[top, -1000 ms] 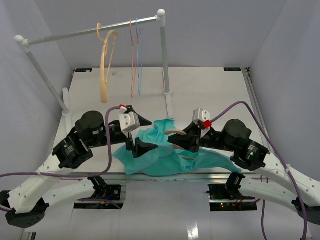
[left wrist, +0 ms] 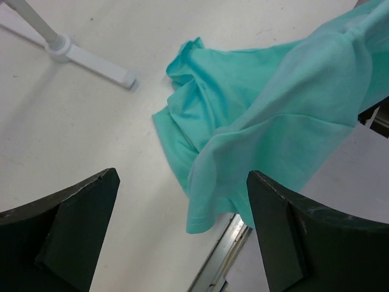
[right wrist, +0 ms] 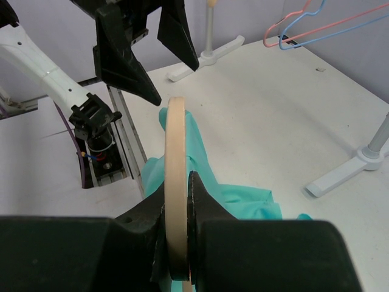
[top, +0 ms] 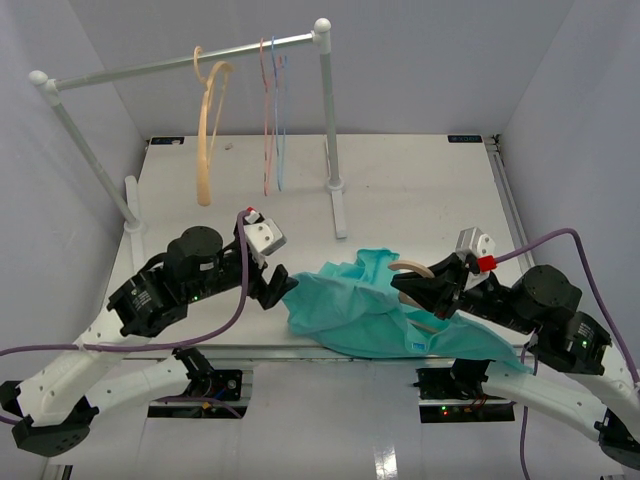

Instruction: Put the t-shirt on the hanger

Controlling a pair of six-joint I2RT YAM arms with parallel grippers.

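The turquoise T-shirt [top: 350, 310] lies bunched over the table's front edge, its right part draped below my right arm. My right gripper is shut on a pale wooden hanger [right wrist: 176, 152], which stands upright in the right wrist view with turquoise cloth around and behind it. My left gripper is open, left of the shirt, with nothing held between its fingers; the shirt shows beyond them in the left wrist view.
A white rack [top: 185, 62] on the left holds a wooden hanger [top: 206, 130] and thin pink and blue hangers [top: 266, 120]. The table [top: 430, 190] is clear at the back right.
My right gripper has moved rightward with the hanger, dragging the shirt right. My left gripper has shifted and turned, and now sits left of the shirt.
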